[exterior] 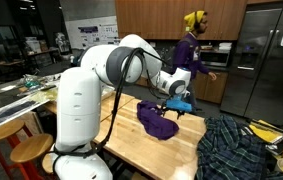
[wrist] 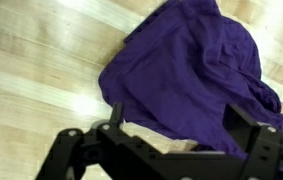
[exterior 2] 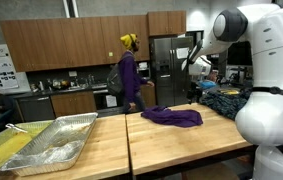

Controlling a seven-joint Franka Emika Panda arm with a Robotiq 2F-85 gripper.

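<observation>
A dark purple cloth [wrist: 186, 75] lies crumpled and partly spread on the light wooden table. In the wrist view it fills the upper middle and right, below my gripper. The gripper is open, with one finger low on the left, the other at right, and a wide gap between them. Exterior view 1 has the gripper [exterior: 177, 113] over the cloth [exterior: 157, 121]. The purple cloth [exterior 2: 171, 116] also shows on the table in exterior view 2, where the gripper stands behind it near the right side. Nothing is between the fingers.
A dark heap of fabric [exterior: 231, 150] borders the table on the right. Wooden stools [exterior: 27, 149] stand at left. A person in a yellow hat [exterior 2: 132, 75] is behind the table. The table's near part [exterior 2: 166, 145] is bare.
</observation>
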